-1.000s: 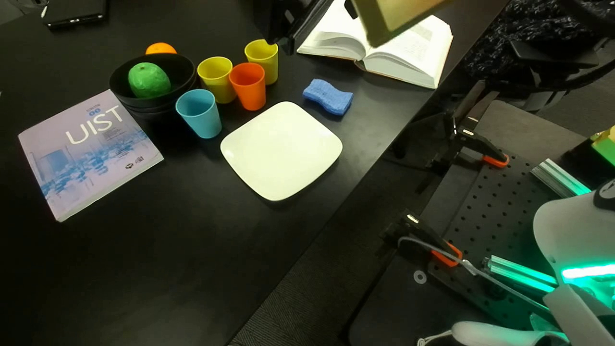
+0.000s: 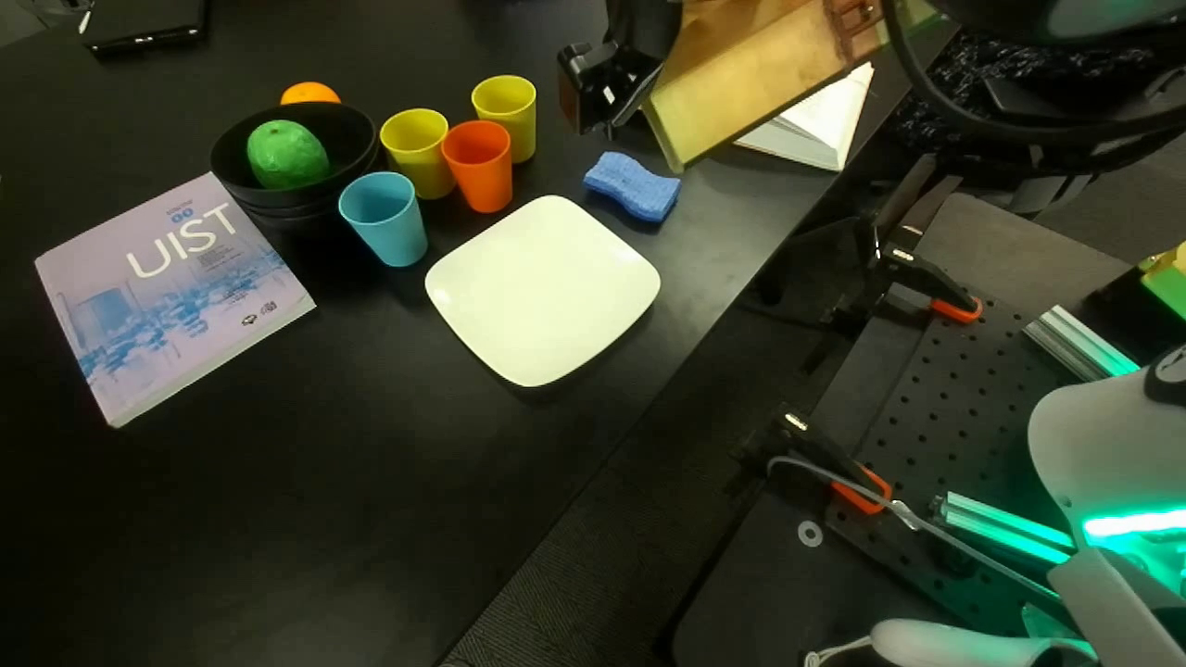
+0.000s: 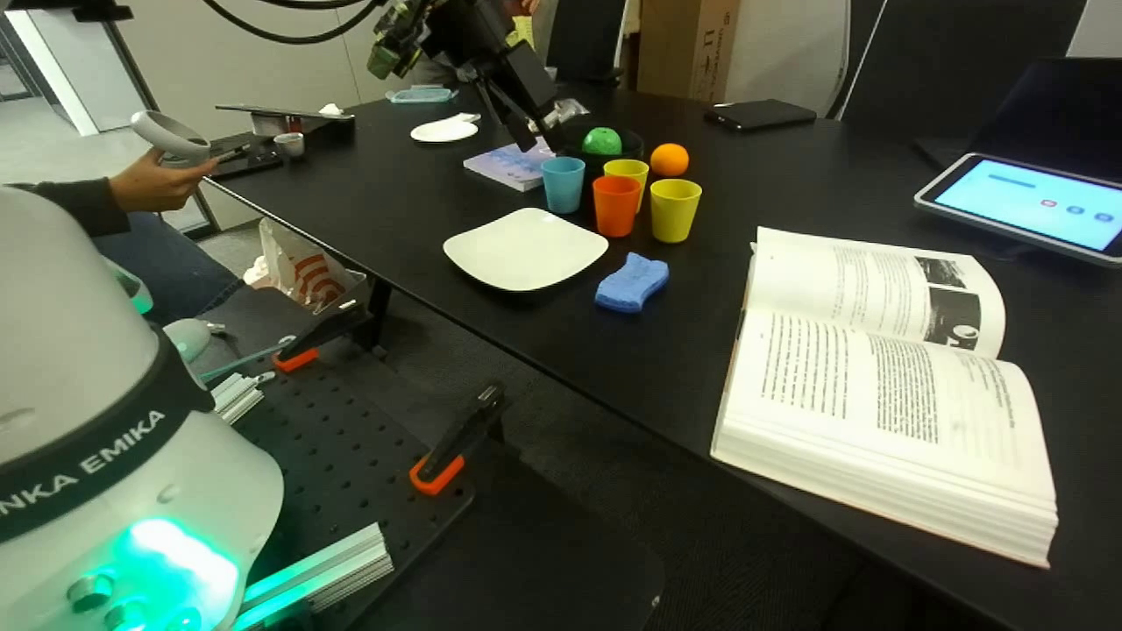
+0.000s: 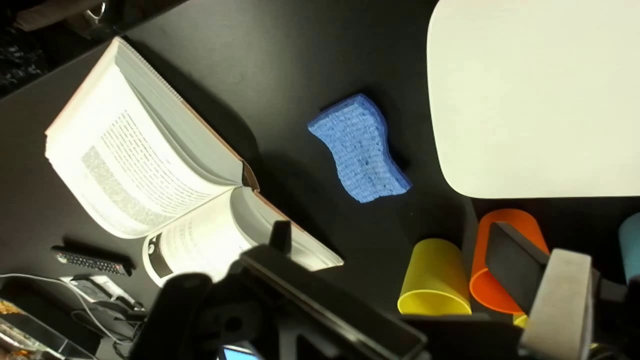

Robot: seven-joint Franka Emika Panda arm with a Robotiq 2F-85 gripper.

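Note:
My gripper stands open in the wrist view, with nothing held between its fingers. In exterior view 1 the gripper (image 2: 600, 94) hangs at the top, above and behind the blue sponge (image 2: 633, 185). The wavy sponge (image 4: 363, 147) lies flat on the table, apart from the fingers, between the open book (image 4: 144, 162) and the white square plate (image 4: 534, 96). Beyond one finger are a yellow cup (image 4: 435, 276) and an orange cup (image 4: 510, 222), the latter partly hidden by that finger.
A light blue cup (image 2: 384, 219) stands beside black bowls (image 2: 228, 183) with a green fruit (image 2: 288, 155) inside. An orange fruit (image 2: 310, 94) sits behind them. A purple book (image 2: 172, 291) lies left. The table's front-left area is clear.
My gripper has shifted a little right and down in exterior view 1. The arm's yellowish part now hides much of the open book. The sponge, plate and cups have not moved.

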